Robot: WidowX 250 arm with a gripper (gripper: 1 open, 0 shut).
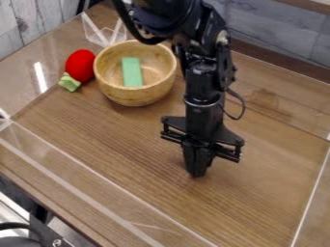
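Observation:
My black gripper points down at the bare wooden table, low over its middle right. Its fingertips are close together, with nothing visible between them; it looks shut. At the upper left a wooden bowl holds a green block. Left of the bowl lies a red object with a green piece beside it.
A clear plastic item stands at the back left. The front and right of the table are clear. The table's left edge runs along the left side of the view.

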